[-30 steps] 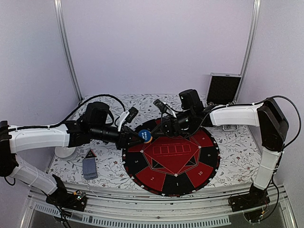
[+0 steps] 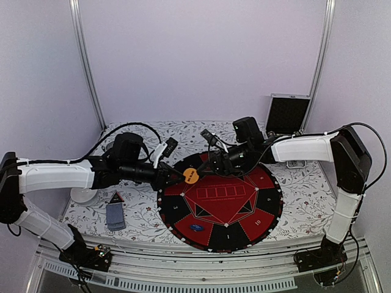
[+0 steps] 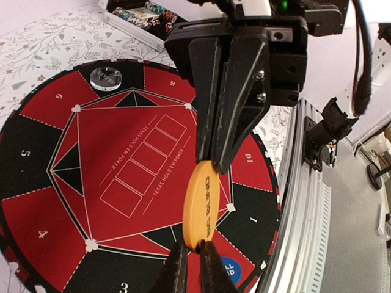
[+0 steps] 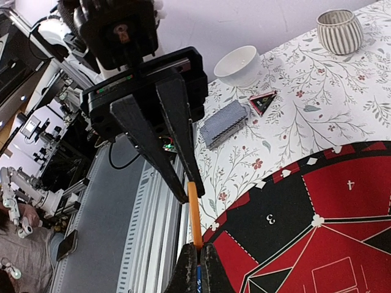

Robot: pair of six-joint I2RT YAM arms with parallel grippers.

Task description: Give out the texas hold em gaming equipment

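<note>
An orange BIG BLIND disc (image 2: 191, 176) stands on edge above the mat, between the two grippers. My left gripper is shut on one edge of it. At the opposite edge my right gripper is shut, its tips touching the disc; whether they pinch it I cannot tell. Seen edge-on in the right wrist view, the orange disc (image 4: 195, 213) is thin. A blue blind disc (image 2: 196, 227) lies flat on the mat's numbered rim near its front, below the grippers. The round red and black poker mat (image 2: 226, 213) covers the table's middle.
Left of the mat lie a grey card deck (image 2: 115, 217) and a small black-and-red triangle (image 4: 263, 102). Beyond are a white bowl (image 4: 238, 66) and a ribbed cup (image 4: 339, 32). A clear disc (image 3: 105, 78) rests on the mat. An open black case (image 2: 287, 114) stands back right.
The blue disc, earlier up between the grippers in front of the orange one, now lies on the mat below. The orange disc's face is exposed. Both arms have barely moved.
</note>
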